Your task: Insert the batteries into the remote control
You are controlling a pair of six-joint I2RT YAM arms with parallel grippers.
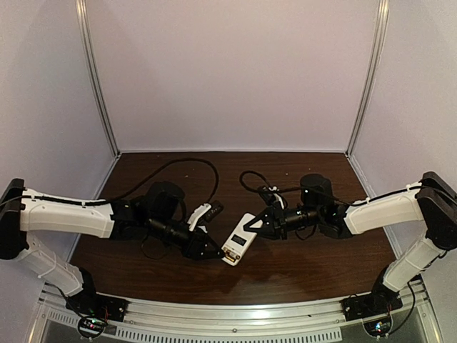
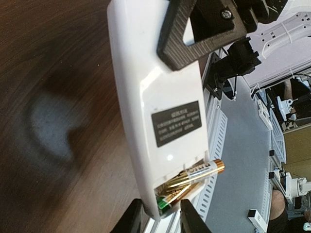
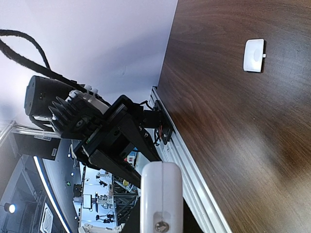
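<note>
The white remote (image 1: 240,232) is held aloft by my right gripper (image 1: 253,225), shut on its upper end. In the left wrist view its open battery compartment faces up, with a gold battery (image 2: 204,170) sticking out tilted past the rim over another battery (image 2: 167,200) with a green band. My left gripper is at the compartment's end, its fingertips part open on either side of the lower corner, close to or touching it. In the right wrist view the remote's end (image 3: 161,194) hides much of the left gripper's tips.
The white battery cover (image 3: 253,55) lies on the wooden table (image 3: 218,126), seen in the right wrist view. The aluminium front rail (image 1: 235,306) runs just below the remote in the top view. Both arms' cables arch over the table.
</note>
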